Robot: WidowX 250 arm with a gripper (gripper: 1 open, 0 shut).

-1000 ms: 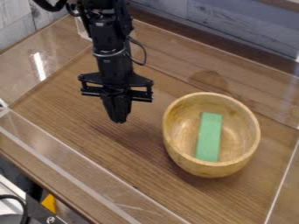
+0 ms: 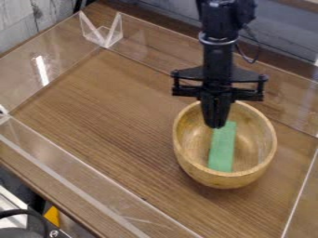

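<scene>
My black gripper (image 2: 218, 119) hangs over the back part of a tan bowl (image 2: 255, 171) on the right of the table. It is shut, with nothing visible between its fingers. A green oblong item (image 2: 224, 149) lies inside the bowl, below the fingertips. I cannot tell whether the fingertips touch it.
The wooden table (image 2: 99, 130) is clear across the left and middle. Clear plastic panels (image 2: 99, 28) stand at the back left. A black cable lies at the lower left corner.
The arm has moved right from the middle of the table to above the bowl. The bowl and green item look unmoved.
</scene>
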